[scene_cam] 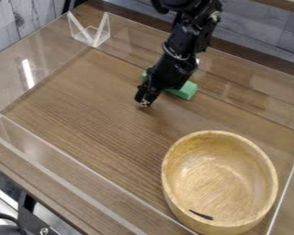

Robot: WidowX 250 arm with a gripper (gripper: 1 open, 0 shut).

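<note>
The black robot arm reaches from the back of the wooden table down to its middle, where my gripper (146,99) is low near the surface. A green block (180,90) lies just to the right, partly hidden behind the arm. The fingers look shut; nothing clearly shows between them.
A large beige bowl (220,144) fills the front right of the table. A clear wire-like holder (92,29) stands at the back left. The left and middle front of the table are free.
</note>
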